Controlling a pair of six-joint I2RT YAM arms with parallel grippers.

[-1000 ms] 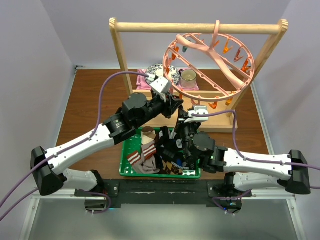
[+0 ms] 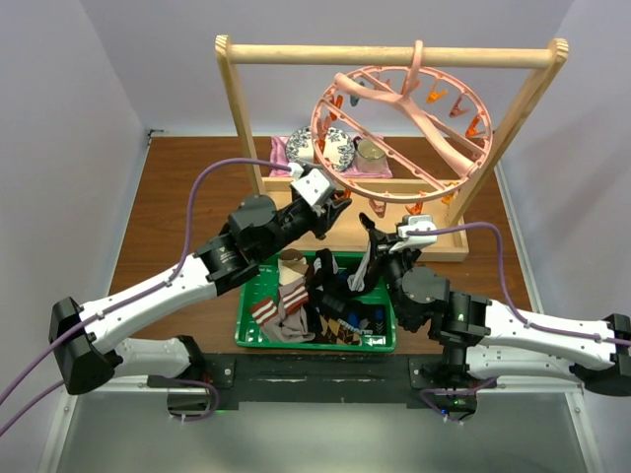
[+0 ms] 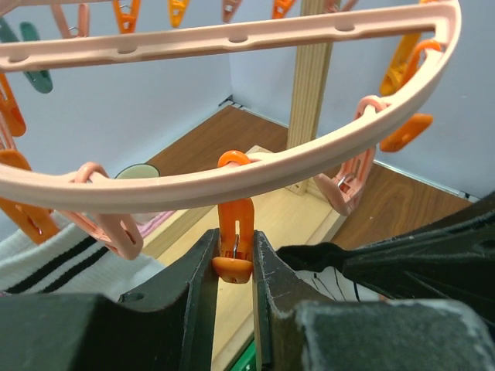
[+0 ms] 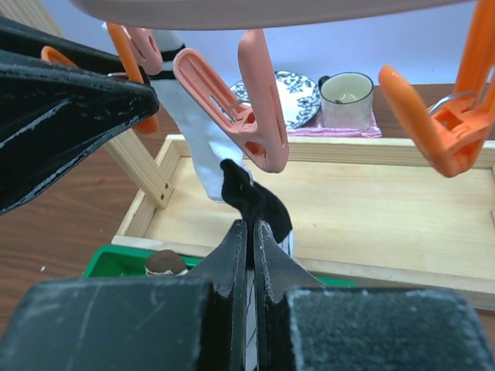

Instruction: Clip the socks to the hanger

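Note:
My left gripper (image 2: 336,205) is shut on an orange clip (image 3: 236,220) hanging from the pink hanger ring (image 3: 186,193). Below and right of it, my right gripper is shut on a black-and-white sock (image 4: 263,205), whose black end sticks up above the fingertips. Another white sock with black stripes (image 4: 197,139) hangs at the ring behind a pink clip (image 4: 263,116). More socks (image 2: 291,310) lie in the green tray (image 2: 251,335) below.
The wooden frame (image 2: 394,54) carries the hanger over a wooden box (image 4: 387,201). A plate (image 2: 311,146) and a mug (image 4: 346,104) stand on a pink cloth at the back. Open floor (image 2: 168,227) shows at the left.
The right gripper moved rightward with the sock. The left gripper has shifted slightly left, and the hanger has swung left with it.

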